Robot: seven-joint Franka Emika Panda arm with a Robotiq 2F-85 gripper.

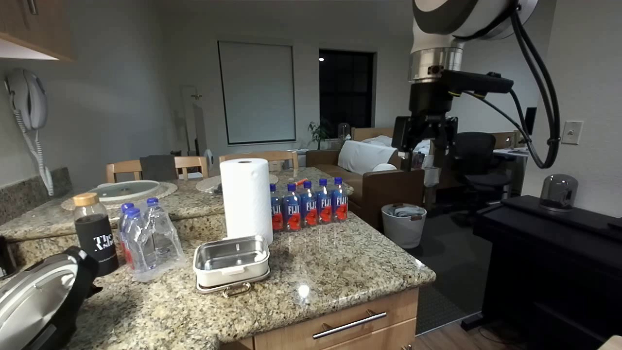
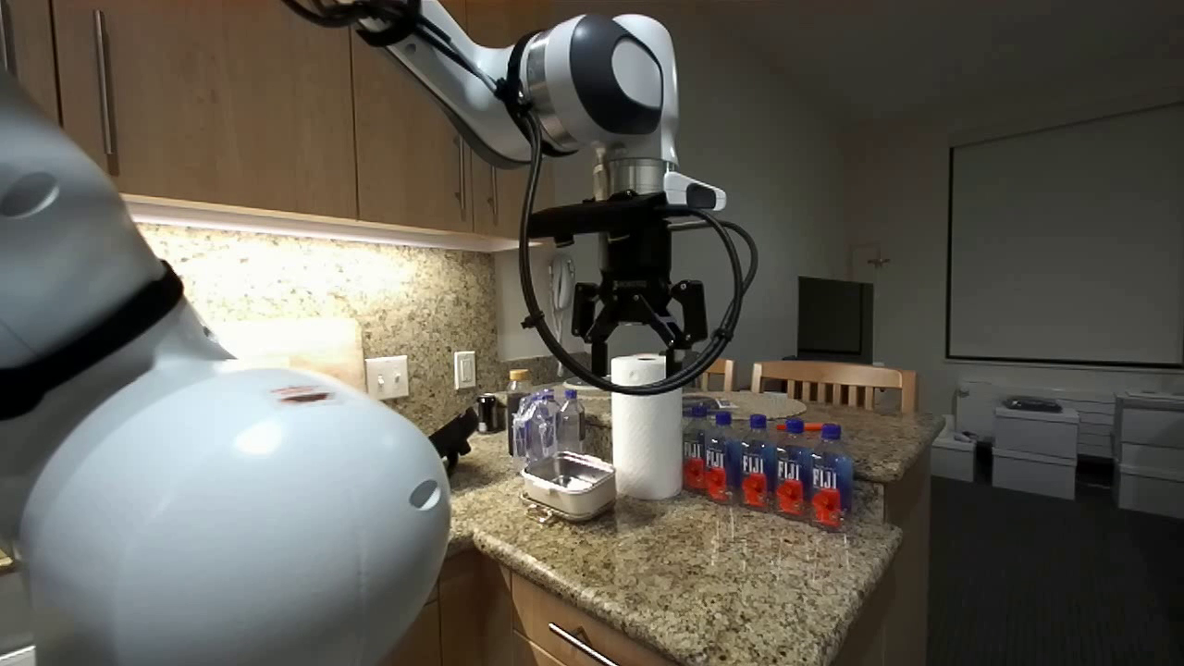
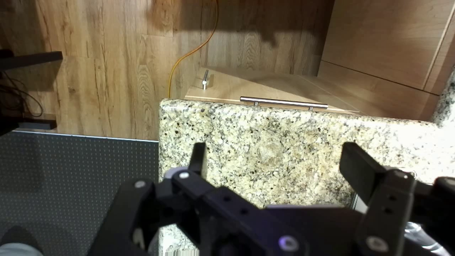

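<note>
My gripper (image 2: 635, 366) hangs fingers-down above the counter, open and with nothing between its fingers; in the wrist view the gripper shows a wide gap with bare granite beneath. On the counter stands a rectangular steel lunch box (image 1: 232, 262) with a cream outside, empty inside, resting on a flat piece with a metal clasp. Right behind it is an upright paper towel roll (image 1: 247, 201). A row of several Fiji water bottles (image 1: 309, 204) runs to the right of the roll.
Clear bottles in plastic wrap (image 1: 148, 239) and a black bottle with a wooden cap (image 1: 95, 233) stand at the left. A silver-and-black appliance (image 1: 41, 297) fills the near left corner. Bare granite counter (image 1: 344, 262) lies open at the front right, ending at an edge.
</note>
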